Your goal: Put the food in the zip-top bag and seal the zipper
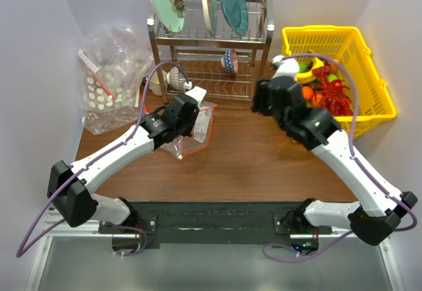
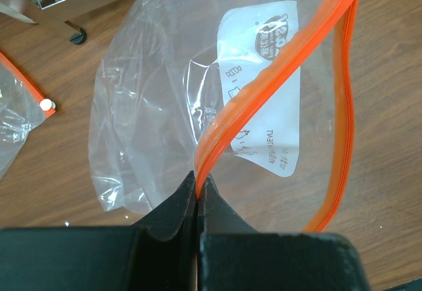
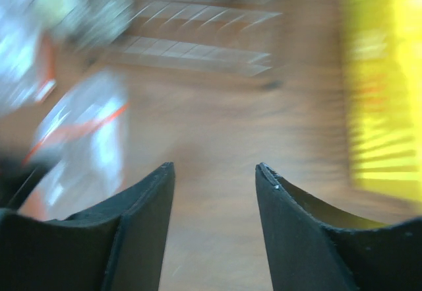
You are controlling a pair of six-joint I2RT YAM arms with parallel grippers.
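Note:
A clear zip top bag (image 2: 151, 99) with orange zipper edges and a white printed label (image 2: 260, 86) lies over the table, its mouth parted. My left gripper is shut on one orange edge of that mouth. In the top view the left arm mostly covers the bag (image 1: 203, 132). My right gripper is part open with nothing between its fingers, over bare table between bag and basket. Food lies in the yellow basket: a banana (image 1: 306, 73), a red lobster (image 1: 331, 93) and an orange (image 1: 307, 93), partly hidden by the right arm.
The yellow basket (image 1: 376, 116) stands at the back right. A metal dish rack (image 1: 211, 43) with plates and cups is at the back middle. More plastic bags (image 1: 109, 86) lie at the left. The front middle of the table is clear.

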